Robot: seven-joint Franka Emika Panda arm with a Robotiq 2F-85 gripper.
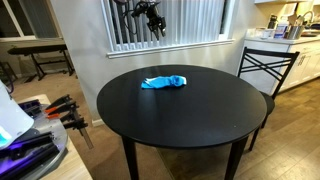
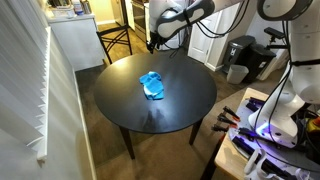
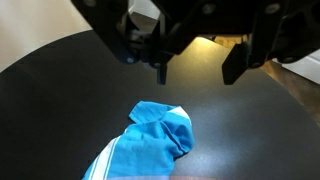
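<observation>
A blue cloth with white stripes (image 1: 164, 82) lies crumpled on the round black table (image 1: 180, 115). From one exterior side, the cloth (image 2: 152, 85) rests left of the table's middle. High above it, my gripper (image 1: 157, 35) hangs clear of the tabletop. In the wrist view, the fingers of my gripper stand apart with bare table seen between them. The cloth (image 3: 150, 145) lies below, touching neither finger.
A black chair (image 1: 268, 65) stands against the table's far right side. Window blinds (image 1: 195, 20) are behind the arm. Most of the tabletop around the cloth is bare.
</observation>
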